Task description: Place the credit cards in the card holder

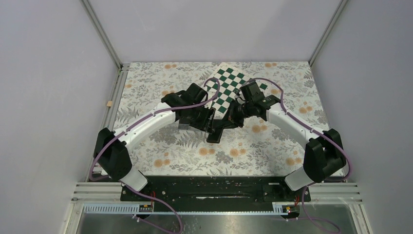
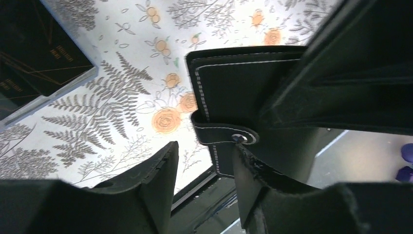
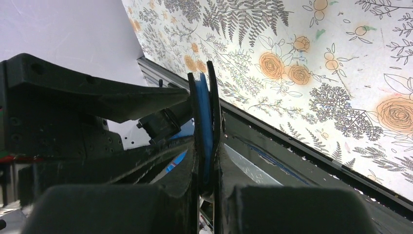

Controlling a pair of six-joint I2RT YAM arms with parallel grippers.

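The black card holder [image 1: 214,136] is held up off the table, edge-on in the right wrist view, its mouth showing a blue strip [image 3: 204,114] between two black flaps; whether that is lining or a card I cannot tell. My right gripper [image 1: 233,118] is shut on the holder. Close by on the left is my left gripper [image 1: 210,127], part open; in the left wrist view its fingers [image 2: 165,163] stand apart near the holder's snap strap [image 2: 224,133], and nothing is clearly gripped. Dark cards [image 2: 46,53] lie in a clear tray [image 2: 80,78] on the table.
A green and white checkered mat [image 1: 225,87] lies behind the grippers. The flower-patterned table is clear in front and to both sides. Both grippers are very close together over the middle.
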